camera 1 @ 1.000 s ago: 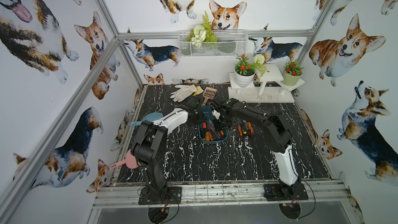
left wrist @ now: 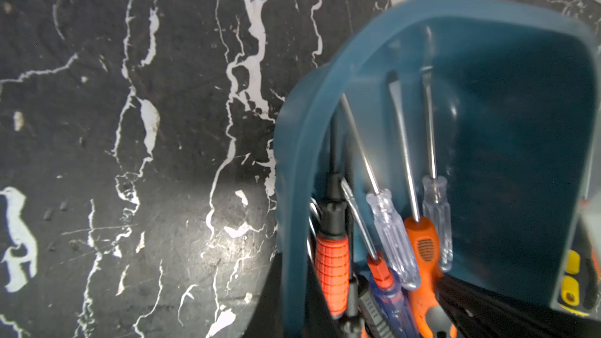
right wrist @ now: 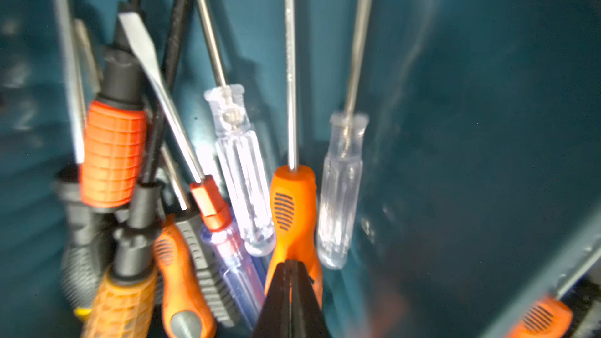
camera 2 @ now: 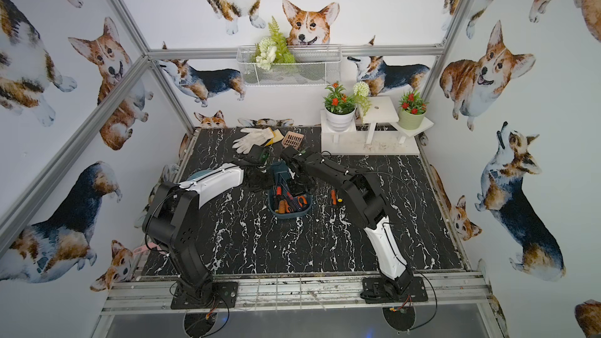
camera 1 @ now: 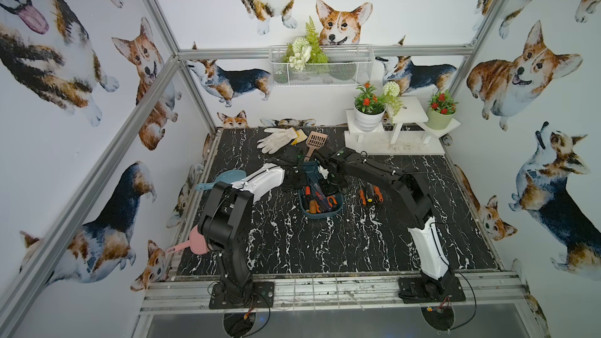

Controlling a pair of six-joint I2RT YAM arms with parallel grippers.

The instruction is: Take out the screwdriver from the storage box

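The blue storage box holds several screwdrivers with orange, yellow and clear handles. My left gripper straddles the box's side rim, shut on this thin wall. Inside the box, an orange-handled screwdriver lies between two clear-handled screwdrivers. My right gripper is shut with its fingertips together, over the lower part of that orange handle; nothing shows between them. The handle's end is hidden behind the fingers. In the top left view, both gripper tips are hard to make out at the box.
Orange-handled tools lie on the table right of the box. Behind the box are a slotted spatula and white gloves. A white plant stand stands at back right. The front table is clear.
The right arm has shifted slightly, its gripper staying at the box; an orange handle near the box's right side shows more now. My right gripper has just snapped shut without catching the orange-handled screwdriver between the two clear-handled ones. The left arm and box look unmoved.
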